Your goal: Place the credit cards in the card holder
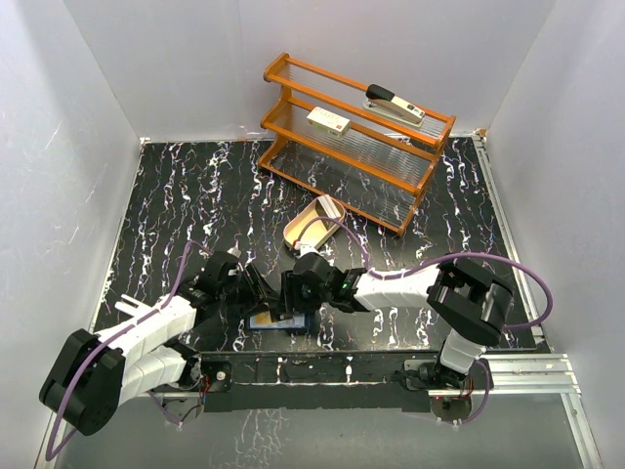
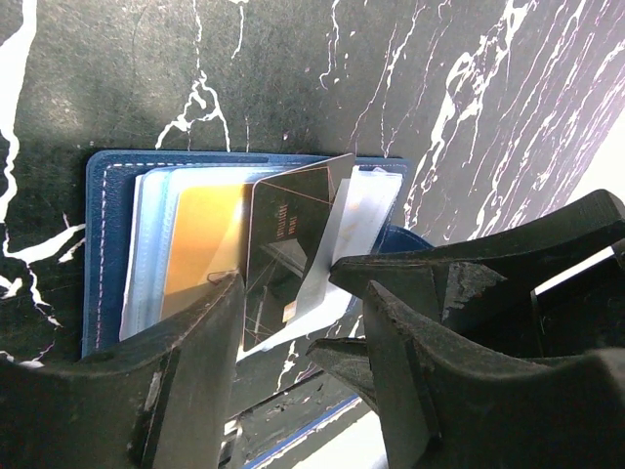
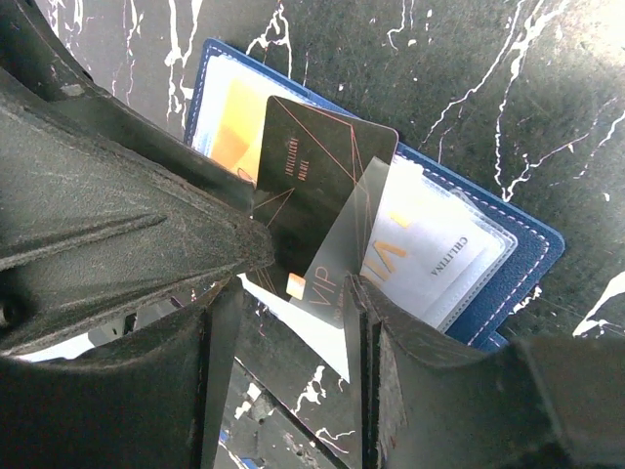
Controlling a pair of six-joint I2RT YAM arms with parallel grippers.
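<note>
The blue card holder (image 2: 105, 225) lies at the front middle of the table with yellow and white cards in its slots. A dark card (image 2: 283, 234) with a translucent VIP part (image 3: 337, 264) stands tilted among them. My left gripper (image 1: 262, 301) is over the holder, its fingertips on either side of the dark card in the left wrist view. My right gripper (image 1: 293, 298) reaches over the holder from the right, open, its fingertips beside the cards.
A beige tray (image 1: 298, 236) with items sits behind the grippers. A wooden rack (image 1: 352, 154) with a stapler and a small box stands at the back. The table's front edge runs just below the holder; the back left is clear.
</note>
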